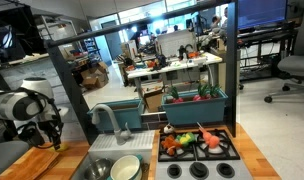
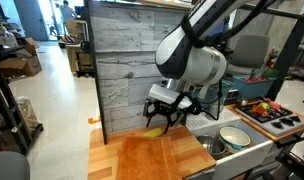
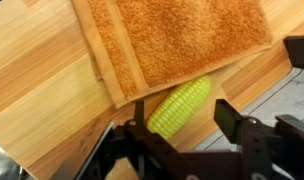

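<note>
A yellow-green corn cob (image 3: 180, 106) lies on the wooden counter against the edge of an orange towel (image 3: 177, 40). In the wrist view my gripper is over the cob, its two fingers apart on either side of it. Whether the fingertips touch the cob cannot be told. The second exterior view has the gripper (image 2: 164, 126) low above the towel (image 2: 147, 158), with part of the cob (image 2: 153, 132) visible beside it.
Right of the towel are a sink with a metal bowl (image 2: 211, 144) and a pale bowl (image 2: 234, 137), plus a faucet (image 1: 114, 122). A stove (image 1: 199, 155) with toy food and a teal basket (image 1: 195, 107) stand farther off. A plank wall (image 2: 132, 80) rises behind.
</note>
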